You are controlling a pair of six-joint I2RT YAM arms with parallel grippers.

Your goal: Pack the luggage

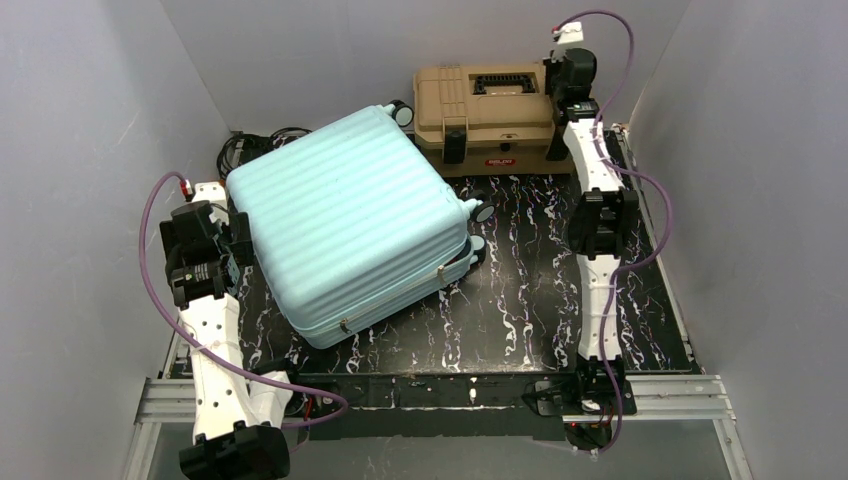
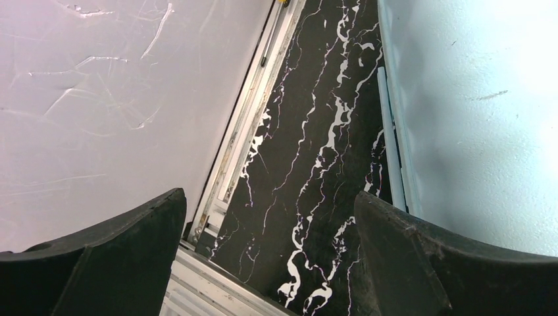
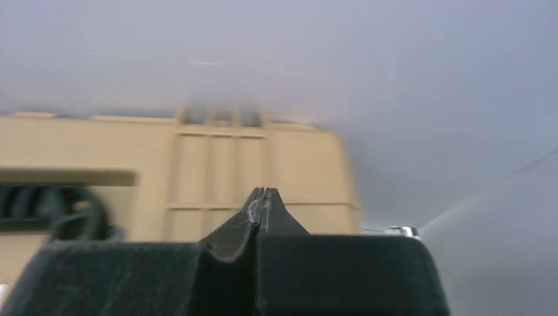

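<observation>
A light-blue ribbed suitcase (image 1: 350,220) lies tilted across the middle-left of the black marbled floor, wheels toward the right and back. My left gripper (image 1: 228,240) is beside its left side; in the left wrist view its fingers stand apart, with floor between them and the suitcase wall (image 2: 467,118) at right. My right gripper (image 1: 560,75) is close to the right part of a tan hard case (image 1: 490,125) at the back wall. In the blurred right wrist view its fingertips (image 3: 256,204) are shut with nothing between them.
Black cables (image 1: 240,150) lie behind the suitcase at the back left. Grey walls enclose the left, back and right. Open floor shows between the suitcase and my right arm.
</observation>
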